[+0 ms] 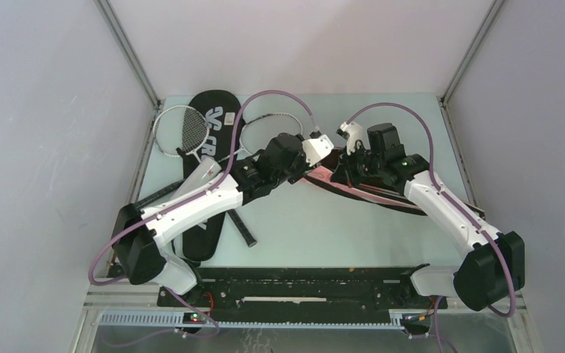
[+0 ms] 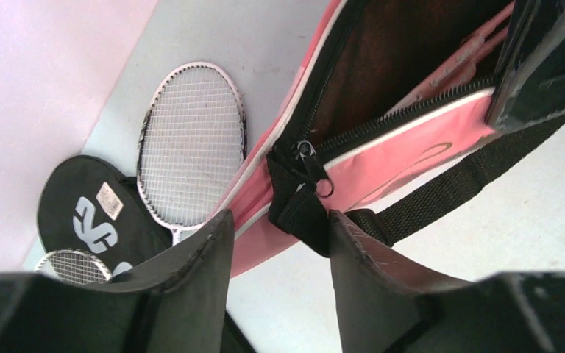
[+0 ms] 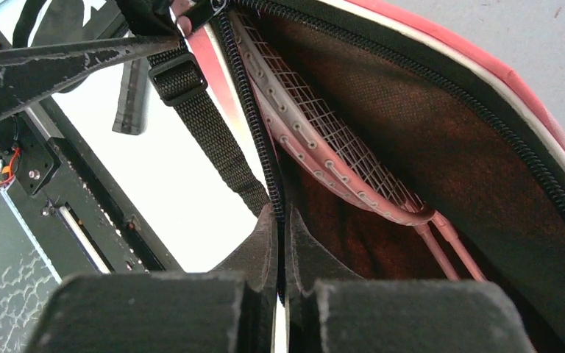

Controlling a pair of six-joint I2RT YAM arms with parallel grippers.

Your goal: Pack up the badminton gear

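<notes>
The pink racket bag [image 1: 371, 193] lies on the right of the table, its zipped mouth spread apart. Inside, pink-framed rackets [image 3: 338, 165] are visible. In the left wrist view my left gripper stands part open at the bag's corner; a black strap loop [image 2: 305, 220] lies between its fingers, close to the right-hand one. The zipper pull [image 2: 315, 169] hangs just beyond. My right gripper is shut on the zipper edge [image 3: 261, 132] of the bag's mouth. Fingertip detail is too small in the top view.
To the left, a black racket cover [image 1: 204, 237] lies under loose rackets [image 1: 182, 131], and another racket [image 1: 271, 134] sits behind my left arm. A pale tube [image 1: 204, 175] is partly hidden. The front middle of the table is clear.
</notes>
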